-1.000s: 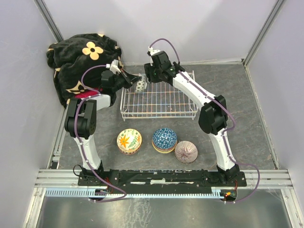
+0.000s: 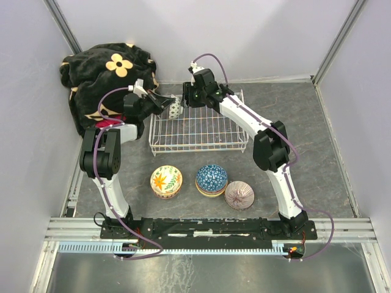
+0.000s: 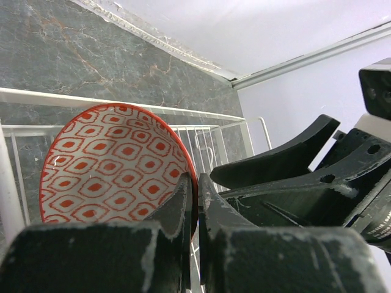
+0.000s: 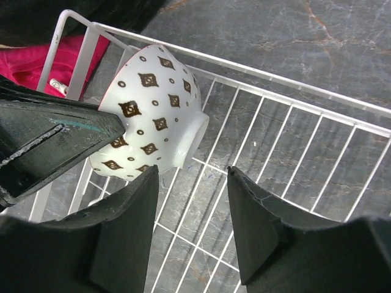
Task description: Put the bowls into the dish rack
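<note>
A white bowl with brown diamond marks outside point(image 4: 160, 91) and a red pattern inside point(image 3: 110, 165) stands on its side at the left end of the white wire dish rack point(image 2: 198, 146). My left gripper is shut on its red rim. Just right of the bowl, over the rack's back part, my right gripper has its fingers apart, with only rack wires visible beyond the gap. In front of the rack sit a flowered bowl point(image 2: 166, 180) on a stack, a blue patterned bowl point(image 2: 212, 177) on another, and a striped pinkish bowl point(image 2: 239, 195).
A dark blanket with yellow flowers point(image 2: 110, 76) is heaped at the back left, close to the rack and left arm. Most of the rack's middle and right is empty. Bare table point(image 2: 293, 165) lies to the right.
The rack has slid slightly left, along with the bowl and my left gripper. My right gripper has also shifted a little left. The bowls in front have not moved.
</note>
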